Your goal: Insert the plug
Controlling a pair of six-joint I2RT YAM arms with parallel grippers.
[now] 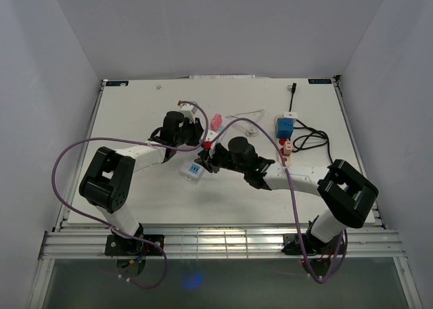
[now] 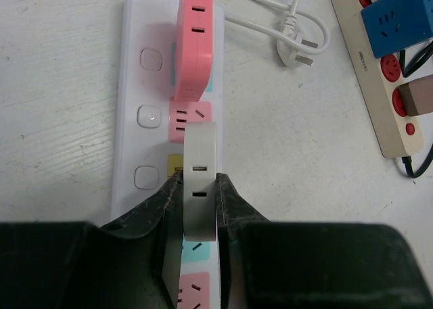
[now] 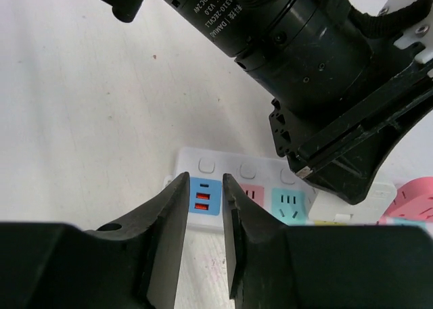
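A long white power strip (image 2: 145,79) with coloured sockets lies mid-table. My left gripper is shut on a white plug (image 2: 199,143) over the strip's middle. A pink plug (image 2: 194,45) stands upright on the strip beyond it. In the right wrist view my right gripper is part open, nothing visible between its fingers, above the strip's blue end socket (image 3: 205,204); the left gripper's black body fills the upper right there.
At the right lie a beige power strip (image 2: 369,86) with a blue adapter (image 1: 284,127), a brown plug (image 2: 416,94) and black cable. A white cable with plug (image 2: 291,49) lies to the right of the white strip's far end. The table's left part is clear.
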